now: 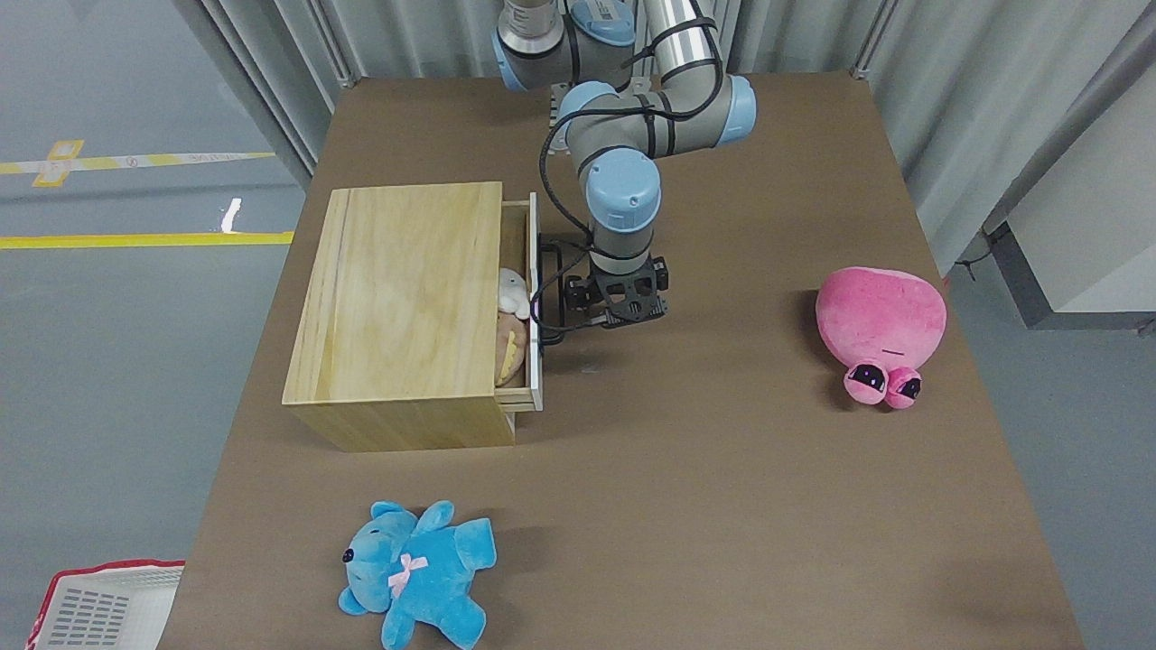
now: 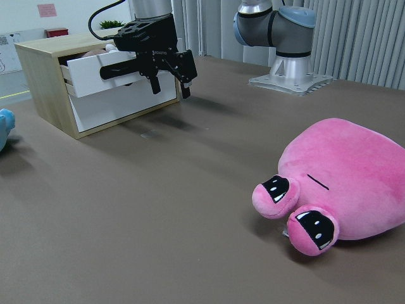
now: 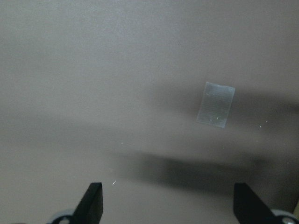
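Observation:
The wooden cabinet (image 1: 390,303) has its white-fronted drawer (image 1: 534,379) slightly out, a white plush (image 1: 514,292) and a tan plush (image 1: 511,347) partly visible inside. My gripper is at the drawer front, its body against it in the left camera view. In the wrist view its two dark fingers are wide apart over bare table, nothing between them.
A blue teddy bear (image 1: 423,574) lies at the front left of the table. A pink plush (image 1: 880,325) lies at the right. A white basket (image 1: 103,607) is on the floor. The table's front right is clear.

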